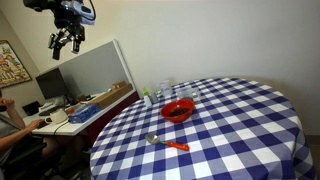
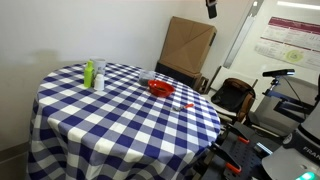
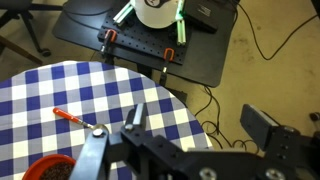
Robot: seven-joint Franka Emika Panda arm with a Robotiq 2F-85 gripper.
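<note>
High at the upper left of exterior view 1, my gripper point(image 1: 66, 45) hangs well clear of the table, open and empty. Its two dark fingers point(image 3: 139, 122) stand wide apart in the wrist view, with tablecloth and floor beneath. A red bowl point(image 1: 178, 110) with dark brown contents rests on the checked cloth. Nearer the front lies a spoon with an orange-red handle point(image 1: 177, 146) and a metal head point(image 1: 152, 137). The wrist view has the spoon handle point(image 3: 68, 116) at left, above the partly cut-off bowl point(image 3: 40, 168).
A green bottle point(image 2: 88, 73) and a white bottle point(image 2: 99, 82) stand near the table's edge. Close to the bowl sits a clear container point(image 2: 147, 76). Much of the blue-and-white tablecloth point(image 1: 240, 125) is bare. A side desk point(image 1: 85, 118) holds assorted items.
</note>
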